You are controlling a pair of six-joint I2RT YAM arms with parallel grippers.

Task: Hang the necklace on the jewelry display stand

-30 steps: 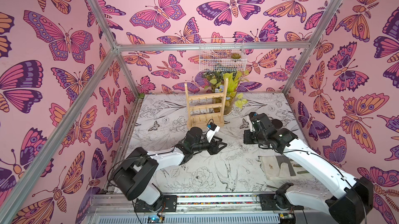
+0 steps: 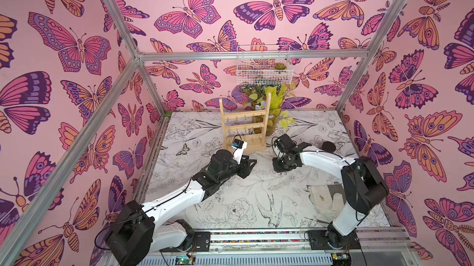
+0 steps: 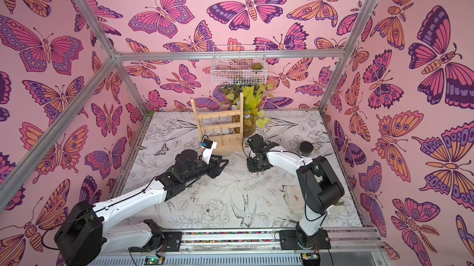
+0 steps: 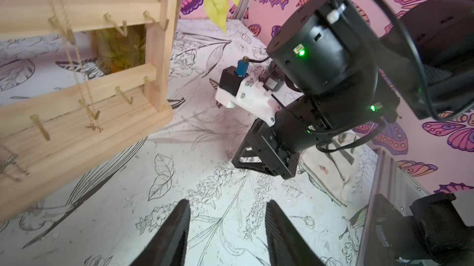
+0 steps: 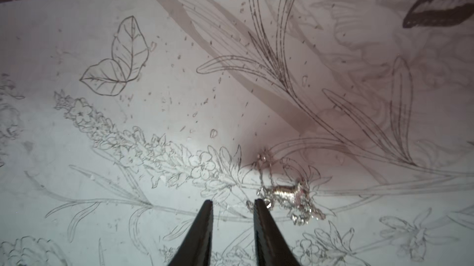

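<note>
In the right wrist view a small silver necklace (image 5: 291,194) lies bunched on the patterned table. My right gripper is above it, fingers parted with a narrow empty gap, the necklace just ahead and to the right of the fingertips. The wooden display stand (image 2: 245,126) stands upright at the back of the table. In the left wrist view its hooks (image 4: 118,25) show, with a gold chain (image 4: 74,63) hanging on it. My left gripper is open and empty, in front of the stand and left of the right gripper.
A potted plant (image 2: 271,125) stands close behind the stand. A dark round jar (image 2: 328,146) sits at the right, and a beige cloth pouch (image 2: 321,199) lies near the right arm. The two grippers are close together. The front middle of the table is clear.
My right gripper has moved left and down towards the necklace.
</note>
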